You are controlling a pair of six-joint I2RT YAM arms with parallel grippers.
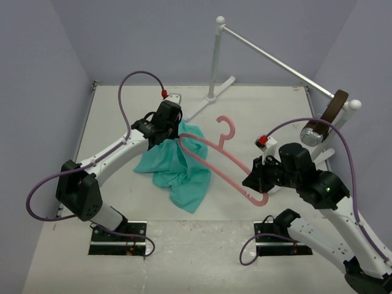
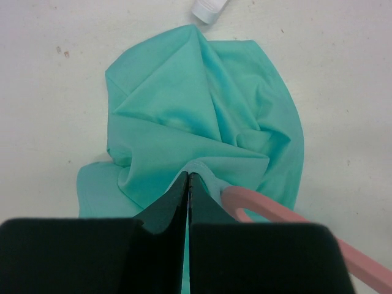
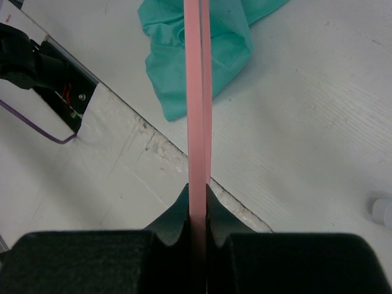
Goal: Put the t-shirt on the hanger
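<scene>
The teal t-shirt (image 1: 177,168) lies crumpled on the table, left of centre. My left gripper is shut on a raised, pale fold of it, the fingers (image 2: 165,208) pressed together around the cloth. Against that fold sits the left end of the pink hanger (image 2: 263,202); whether its tip is inside the shirt or only touching the edge, I cannot tell. The other end of the hanger (image 1: 229,177) is in my right gripper, which is shut on it and keeps it slanted above the table, hook toward the back.
A white rack (image 1: 275,58) stands at the back right, its bar sloping across above the table. One of its feet (image 2: 210,9) lies just beyond the shirt. Bare table (image 1: 119,190) shows left of the shirt and right of centre.
</scene>
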